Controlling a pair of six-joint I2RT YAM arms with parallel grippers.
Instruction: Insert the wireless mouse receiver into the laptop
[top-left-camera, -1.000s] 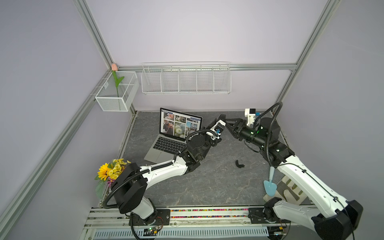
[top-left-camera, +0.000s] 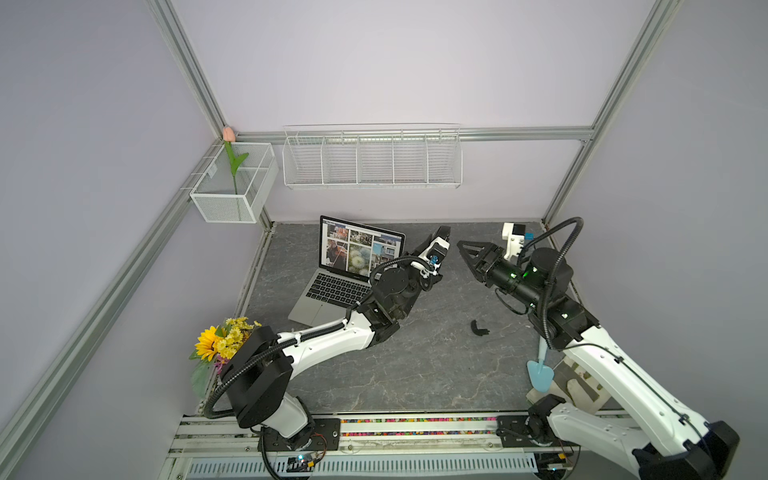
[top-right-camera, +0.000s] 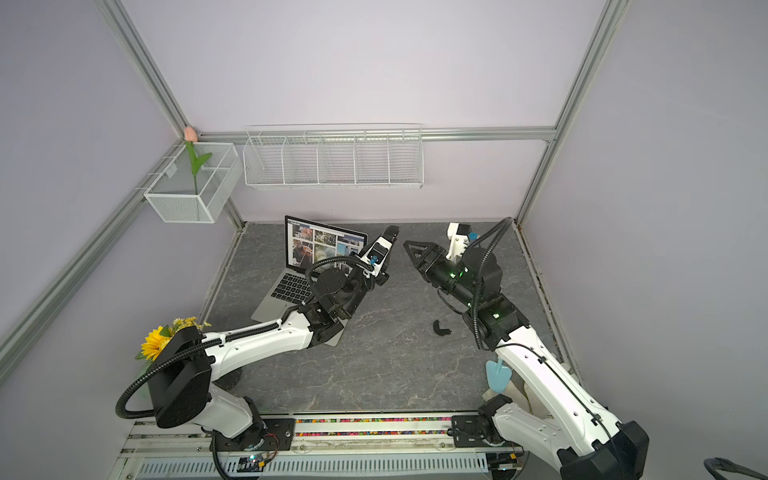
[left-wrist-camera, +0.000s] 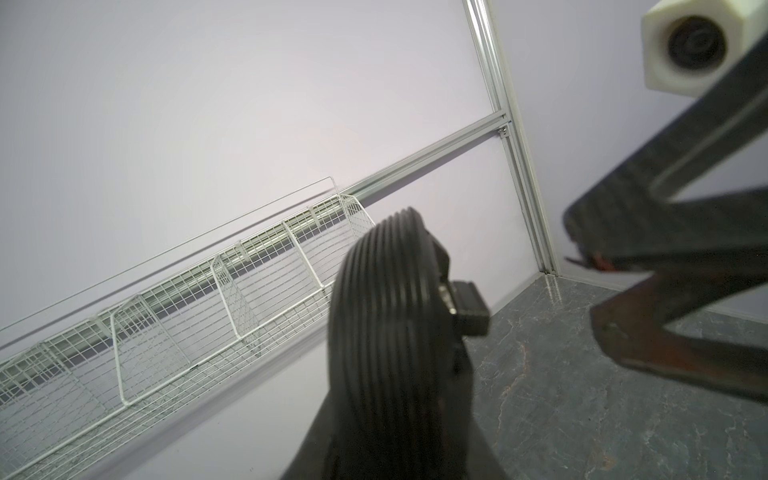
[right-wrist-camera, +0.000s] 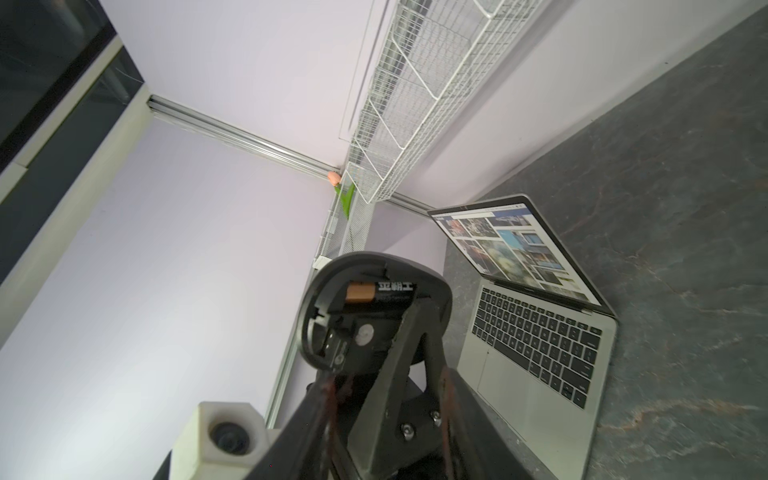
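Observation:
The laptop stands open at back left, partly behind my left arm. My left gripper is raised beside it, shut on the black mouse, whose battery compartment shows in the right wrist view. A small receiver with a metal plug appears at the mouse's side in the left wrist view. My right gripper faces the mouse from the right, slightly apart, its fingers partly open; I see nothing clearly held between them.
A small black piece lies on the table. A blue shovel is at front right, yellow flowers at front left. Wire baskets hang above on the back wall. The table's middle is clear.
My right gripper has drawn back to the right, opening a gap to the mouse. The left arm has barely moved.

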